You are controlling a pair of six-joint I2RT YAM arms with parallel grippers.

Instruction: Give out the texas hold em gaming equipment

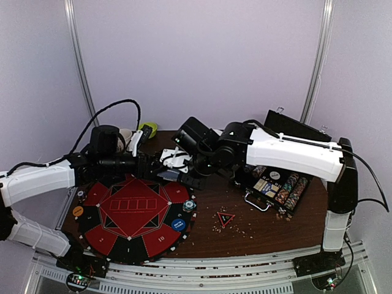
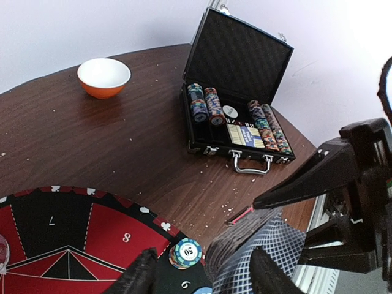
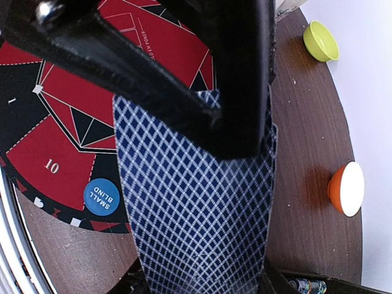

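A blue checked deck of cards (image 3: 196, 202) is gripped between the fingers of my right gripper, raised over the table. The deck's curved side (image 2: 245, 245) shows in the left wrist view, slightly fanned. My left gripper stands open at the deck, its fingertips blurred and widely apart, one overlapping the cards. Whether it touches them cannot be told. Below lies the red and black round poker mat (image 1: 131, 205), with a chip stack (image 2: 185, 252) and a blue small blind button (image 3: 101, 196) near its edge. In the top view both grippers meet above the mat and the arms hide the deck.
An open chip case (image 2: 236, 122) holding chips and cards stands on the right. An orange bowl (image 2: 104, 78) and a yellow-green bowl (image 3: 320, 41) are at the back. A red-edged triangle (image 1: 225, 218) lies between mat and case; small crumbs are strewn around it.
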